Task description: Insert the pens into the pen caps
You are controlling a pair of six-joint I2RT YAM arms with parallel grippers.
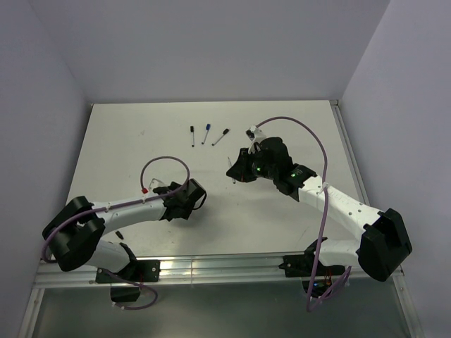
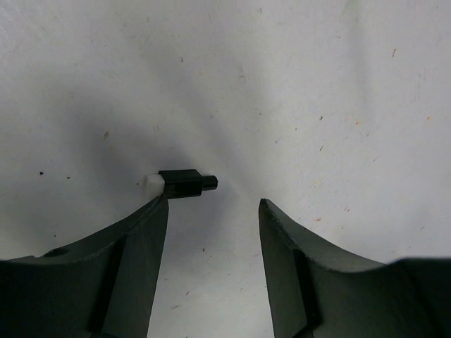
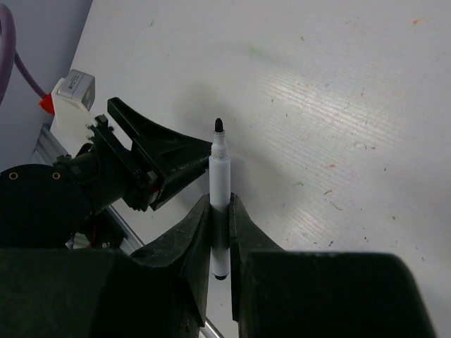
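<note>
A white pen with a bare black tip (image 3: 220, 176) stands out from my right gripper, whose fingers press against it from both sides. The top view shows this pen (image 1: 230, 163) beside the right gripper's dark fingers. In the left wrist view, a black cap with a white end (image 2: 182, 183) lies on the table. My left gripper is open above it, the cap's white end close to the left fingertip and nothing gripped. From above, the left gripper's body hides this cap.
Three capped pens, one black (image 1: 192, 136), one blue (image 1: 206, 134) and another black (image 1: 220, 136), lie at the back middle. A small black piece (image 1: 119, 235) sits near the front left edge. Free table spreads at the back and between the arms.
</note>
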